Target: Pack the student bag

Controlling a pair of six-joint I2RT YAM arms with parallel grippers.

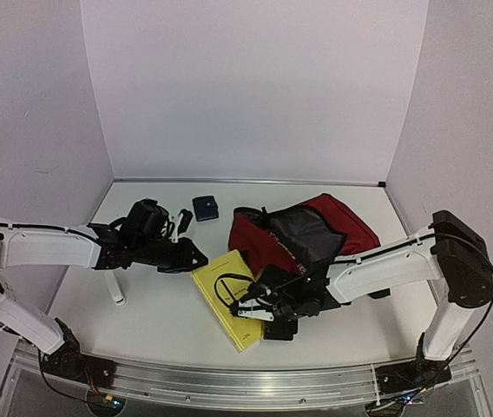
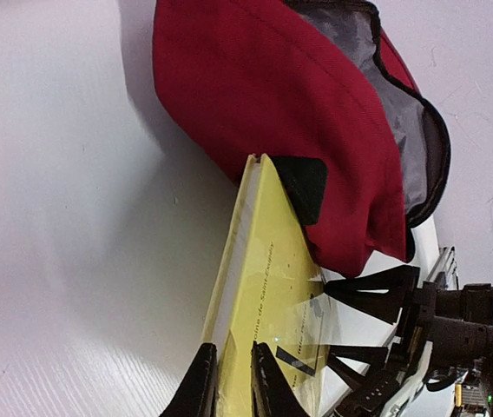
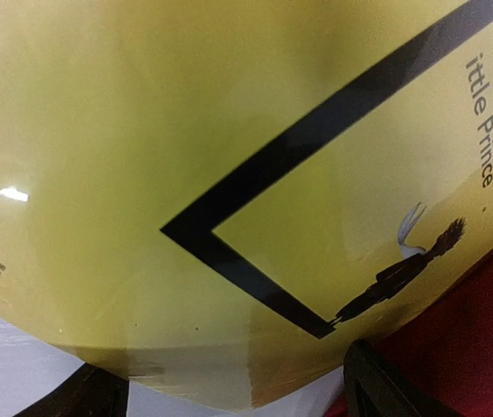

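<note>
A yellow book [image 1: 229,300] stands tilted against the near side of the red and grey backpack [image 1: 259,248]. In the left wrist view, the book's page edge runs between the close-set fingers of my left gripper, which is shut on it. My right gripper [image 1: 233,306] is at the book's right side. In the right wrist view, its fingers [image 3: 372,382] are wide apart, with the book cover [image 3: 255,113] filling the space ahead. The bag's red wall [image 2: 272,95] rises behind the book's upper end; its inside is mostly hidden.
A dark blue wallet-like item [image 1: 205,208] lies behind my left arm. A white stick-shaped object [image 1: 115,288] rests at the left. Something black [image 1: 281,329] is partly visible below my right gripper. The front left of the table is clear.
</note>
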